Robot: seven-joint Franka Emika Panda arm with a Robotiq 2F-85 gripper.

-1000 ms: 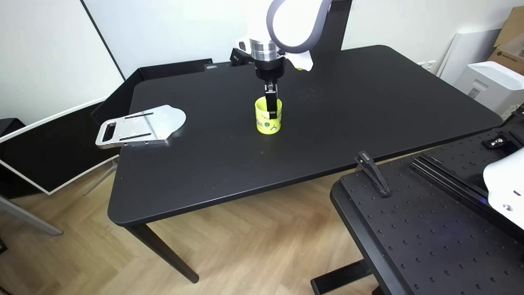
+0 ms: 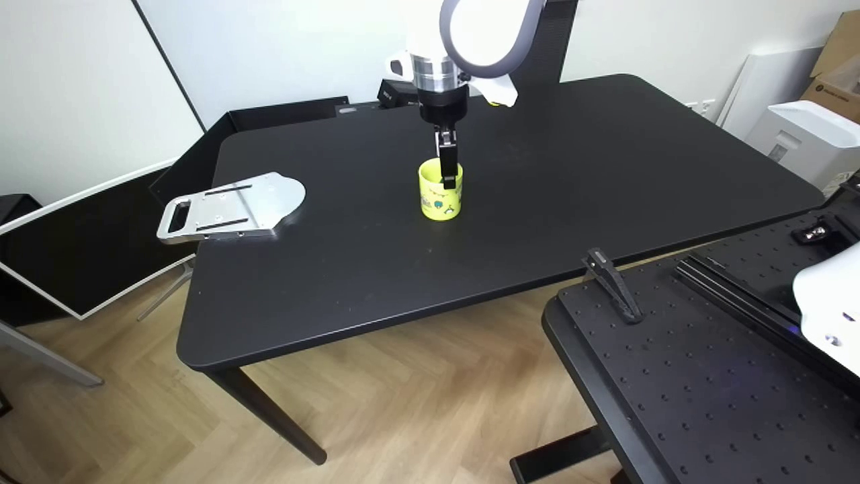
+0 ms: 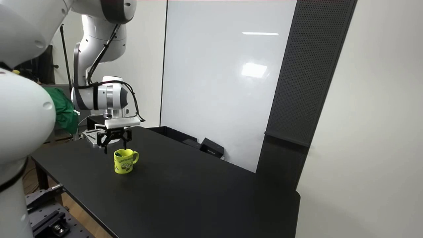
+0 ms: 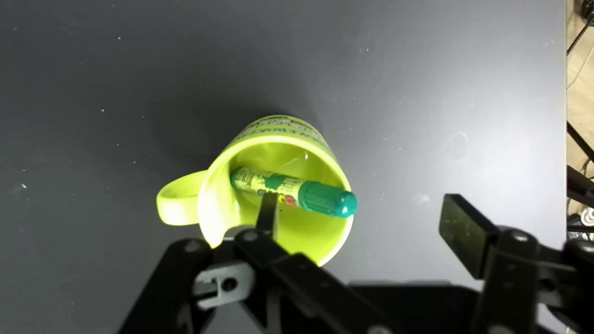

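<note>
A yellow-green mug [image 2: 440, 205] with printed figures stands upright on the black table, its handle to the right in exterior view 2 [image 3: 135, 157]. Inside it, a green marker [image 4: 293, 192] leans across, its capped end resting by the rim. My gripper [image 3: 115, 149] is open above the mug, fingers spread wide with nothing between them. In the wrist view one finger [image 4: 267, 214] overlaps the mug's opening, while the other finger [image 4: 465, 234] is well to the right, over bare table. Whether the nearer finger touches the mug, I cannot tell.
A silver metal plate [image 2: 234, 205] with a handle slot lies at the table's left edge. Black boxes [image 3: 212, 148] sit along the table's back edge. Around the mug the black table [image 2: 596, 169] is clear, with wide free room to its right.
In exterior view 1 my gripper has risen slightly. The mug and the plate have stayed in place.
</note>
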